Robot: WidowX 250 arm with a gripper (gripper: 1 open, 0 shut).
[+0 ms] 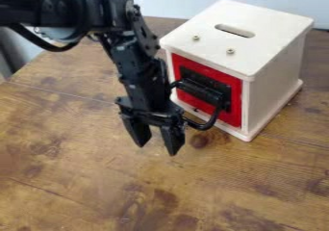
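Note:
A black robot arm reaches down from the top left, its gripper [156,135] hanging just above the wooden table, left of a white wooden box [275,76]. The fingers stand apart with nothing visible between them. The box has a slot and two small studs on top, and a red front panel [229,119] bearing a black fitting with a curved handle, partly hidden by the arm.
The wooden table [77,167] is bare across the left and foreground. A pale wall and the table's back edge show at the top left. The box takes up the right rear.

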